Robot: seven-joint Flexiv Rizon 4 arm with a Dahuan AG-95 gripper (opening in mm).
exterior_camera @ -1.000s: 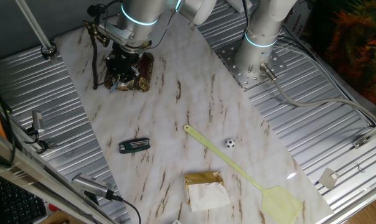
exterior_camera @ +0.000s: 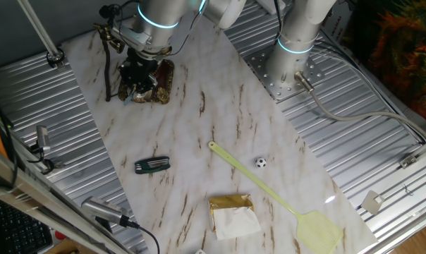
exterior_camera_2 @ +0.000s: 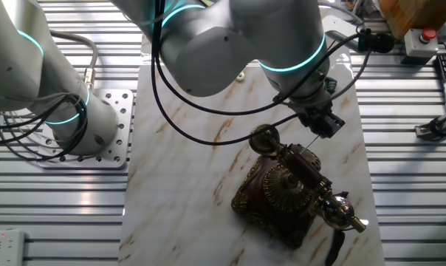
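Observation:
An ornate brown and gold antique-style telephone [exterior_camera_2: 275,196] stands at one end of the marble-patterned table, its handset [exterior_camera_2: 304,171] lying across the top. In exterior view 1 the arm and gripper cover much of the telephone [exterior_camera: 163,83], and only its base edge shows well. My gripper [exterior_camera: 130,93] is low over that telephone's near side. From the other side, the dark gripper body [exterior_camera_2: 320,122] appears just beyond the handset; its fingers are mostly hidden there. Whether the fingers are open or shut does not show clearly.
On the table lie a green multi-tool [exterior_camera: 152,165], a small black-and-white ball [exterior_camera: 261,162], a pale yellow-green fly swatter [exterior_camera: 269,192] and a gold and white packet [exterior_camera: 233,217]. Bare table separates them from the telephone. The arm's base plate [exterior_camera: 269,74] sits beside the table.

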